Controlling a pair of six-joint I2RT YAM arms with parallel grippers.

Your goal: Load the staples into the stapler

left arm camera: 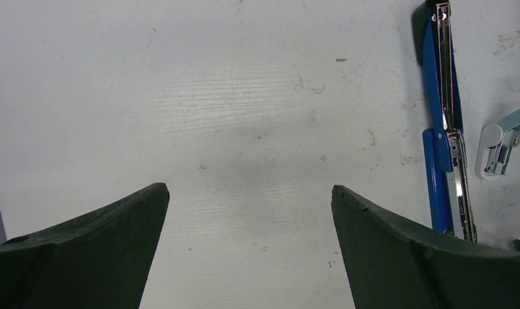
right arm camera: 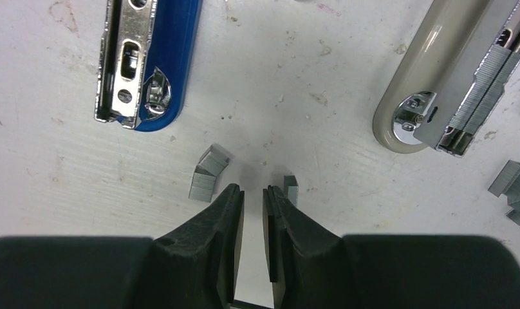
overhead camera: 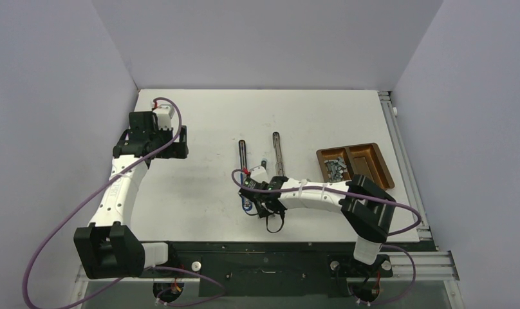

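A blue stapler lies opened lengthwise, its metal channel (right arm camera: 125,71) showing in the right wrist view. A beige stapler (right arm camera: 408,96) holds staple strips in its channel. Loose staple pieces (right arm camera: 203,185) lie on the table just ahead of my right gripper, which is part open with nothing visible between its fingers; a small strip (right arm camera: 290,187) sits by its right fingertip. My left gripper stands open at the table's left, above bare surface.
A bronze tray (overhead camera: 372,154) of grey staple pieces stands at the right. A small pale stapler (left arm camera: 492,148) lies between the larger two. The table's left middle and back are clear.
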